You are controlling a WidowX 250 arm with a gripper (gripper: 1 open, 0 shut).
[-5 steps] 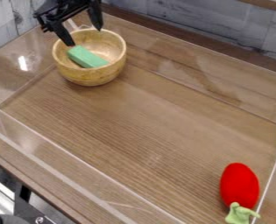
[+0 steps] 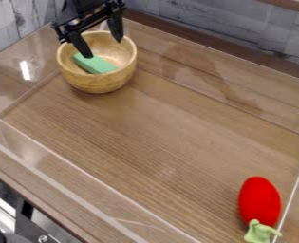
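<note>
A tan wooden bowl [image 2: 97,80] sits at the upper left of the counter with a light green block [image 2: 95,64] inside it. My black gripper [image 2: 93,45] is over the bowl's back part, open, its two fingers spread apart above the block. A red object with a pale green top [image 2: 259,203], like a plush vegetable, lies at the lower right.
The middle and upper right of the wooden counter [image 2: 177,142] are clear. A grey wall stands at the back left, and the counter's front edge runs along the lower left.
My gripper has shifted slightly to the right over the bowl. The bowl and red object look unmoved.
</note>
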